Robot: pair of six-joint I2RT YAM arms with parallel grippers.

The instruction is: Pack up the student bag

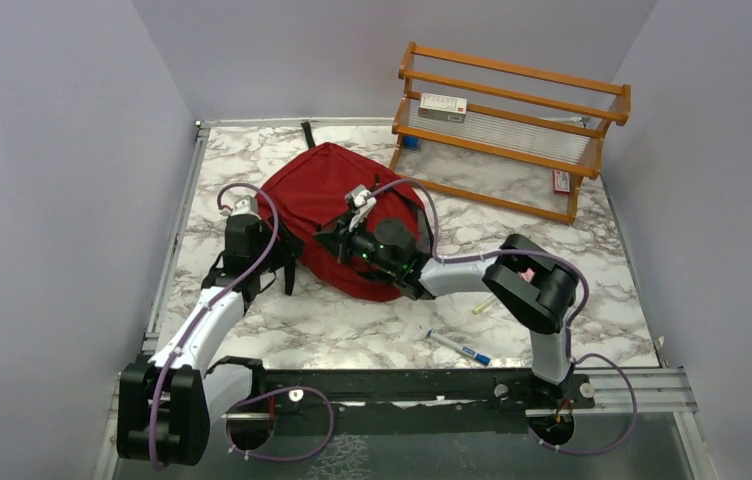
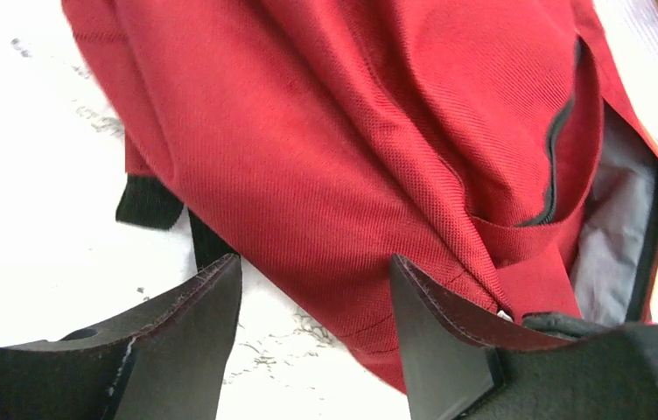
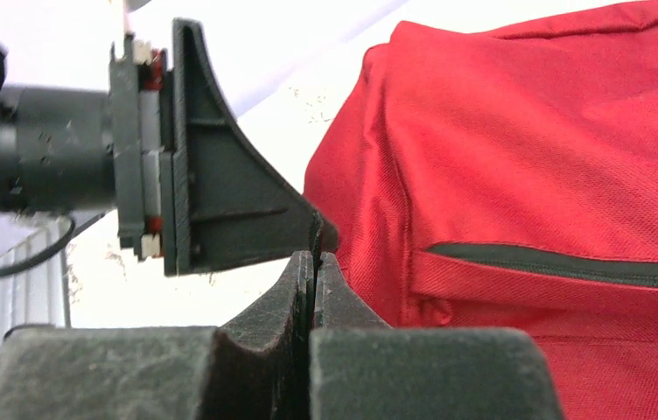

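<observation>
The red bag (image 1: 322, 180) lies crumpled on the marble table, with black zipper (image 3: 562, 267) seams and a grey lining (image 2: 610, 219) at its right side. My left gripper hovers at the bag's left edge, open, with bag fabric and table visible between its fingers. My right gripper is over the middle of the bag, shut, with a thin black strip between its fingers. In the right wrist view the left gripper stands just beyond the right one's tips.
A wooden rack (image 1: 512, 150) with boxes stands at the back right. A marker (image 1: 457, 347) lies at the front, and small items are partly hidden by the right arm. The front left table is fairly clear.
</observation>
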